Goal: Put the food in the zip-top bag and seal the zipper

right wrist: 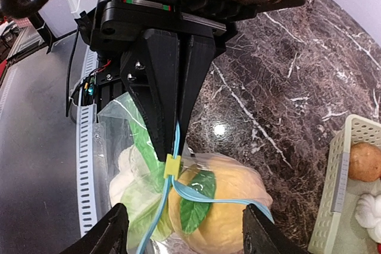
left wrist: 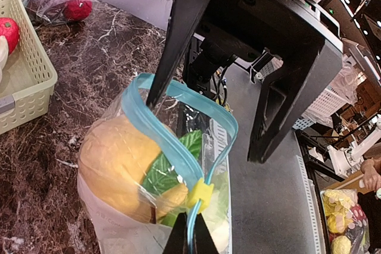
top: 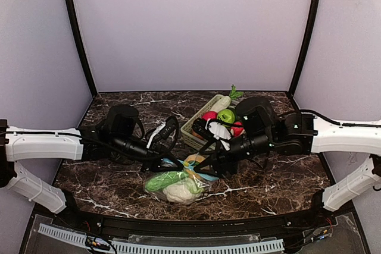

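Note:
The clear zip bag (top: 189, 197) holds a green vegetable (top: 161, 181), a white cauliflower (top: 180, 191) and a round orange food (left wrist: 117, 157) with a leaf. Pinched in my left gripper is the blue zipper strip, right beside the yellow slider (left wrist: 200, 194). Past the slider the blue strip (left wrist: 205, 106) bows into an open loop. My right gripper is open at that loop; in the left wrist view one of its fingers (left wrist: 174, 37) reaches inside the mouth, while the other stands outside, clear of the strip.
Behind the grippers stands a cream basket (top: 191, 124) with a green apple (top: 225, 116), a white radish and red produce. Another bag with a red item (left wrist: 77, 5) lies at the back in the left wrist view. The right-hand tabletop is bare except for the bag with the red item.

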